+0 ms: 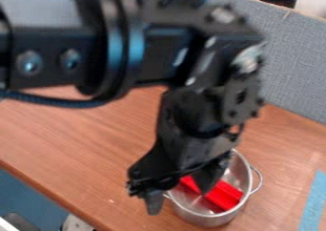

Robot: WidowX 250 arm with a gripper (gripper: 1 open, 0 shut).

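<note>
My black gripper [180,177] hangs low over a steel pot [245,190] at the lower right, its near finger at the pot's left rim. A red object [222,195] lies inside the pot, partly hidden behind the gripper, which stands open. Whether the fingers touch the pot or the object I cannot tell.
The wooden table [76,144] is clear on the left. A blue strip [314,199] lies at the right edge. A grey padded wall [293,58] runs along the back, and the table's front edge is at the lower left.
</note>
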